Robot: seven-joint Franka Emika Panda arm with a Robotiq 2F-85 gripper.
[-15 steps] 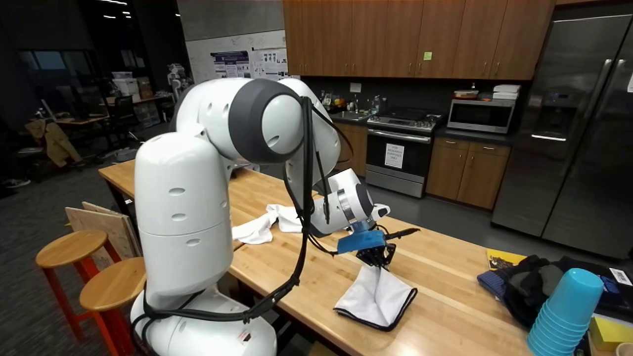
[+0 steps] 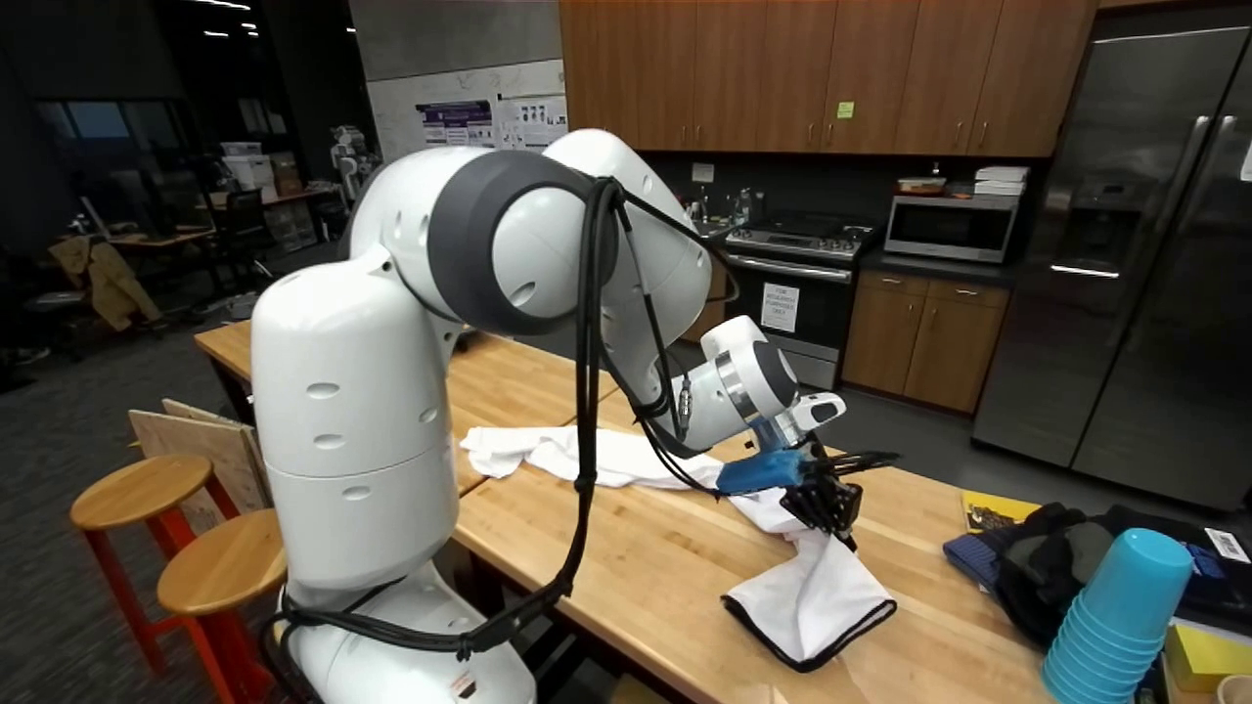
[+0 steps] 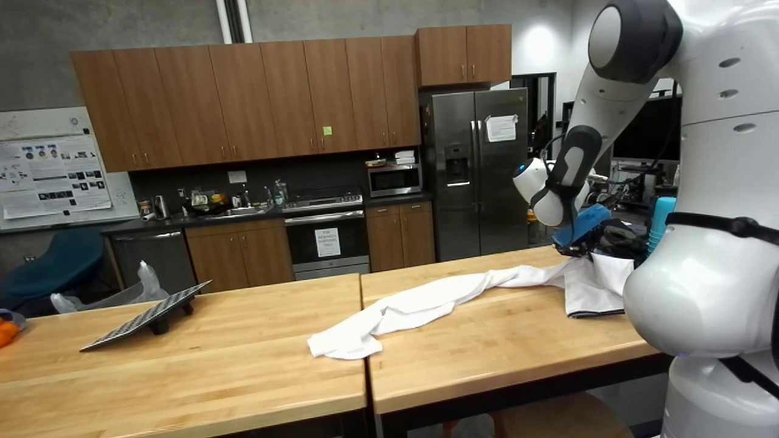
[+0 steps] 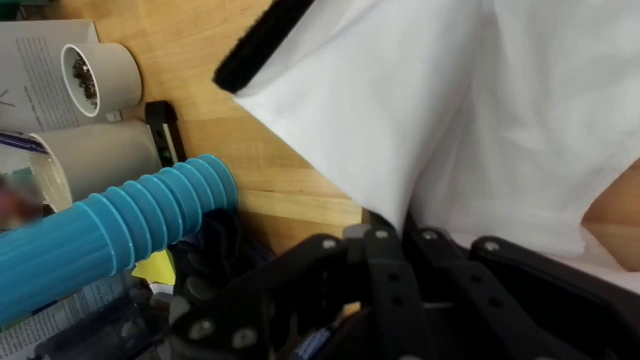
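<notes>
A long white cloth with a black-trimmed end (image 2: 810,593) lies across the wooden table. Its far part is a loose, bunched strip, stretching left in exterior view 2 (image 3: 438,295). My gripper is shut on a fold of this white cloth (image 4: 360,114), which rises in a ridge to the black fingertips in the wrist view. In exterior view 1 the gripper (image 2: 842,534) is low over the table, just above the trimmed end, which spreads out on the wood. The pinched fold itself is partly hidden by the fingers there.
A stack of blue cups (image 2: 1115,616) stands at the table's right, beside dark gloves or cloths (image 2: 1045,551). Two pale cups (image 4: 111,78) and a clutter of papers lie near them. Bare tabletop (image 3: 219,350) extends left, with a tilted dark panel (image 3: 150,317) on it.
My gripper has moved right in exterior view 1, bringing the trimmed end along. Behind it, the bunched cloth is now drawn out into a longer strip.
</notes>
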